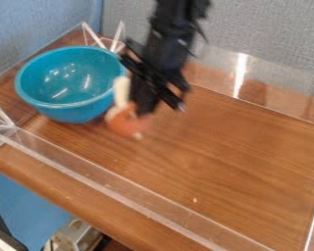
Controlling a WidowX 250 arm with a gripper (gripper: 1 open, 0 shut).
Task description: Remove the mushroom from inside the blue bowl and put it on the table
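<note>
The blue bowl (58,102) stands upright at the left of the table, and its visible inside looks empty. Just right of its rim is the mushroom (125,122), with an orange-brown cap below and a pale stem above. My black gripper (136,101) is shut on the mushroom, holding it outside the bowl, low over the wooden table (226,162). Motion blurs both arm and mushroom. The fingertips are partly hidden, and whether the cap touches the wood cannot be told.
Clear transparent walls (271,98) edge the table at the back, and another clear strip runs along the front. White braces stand at the left corners. The middle and right of the table are bare.
</note>
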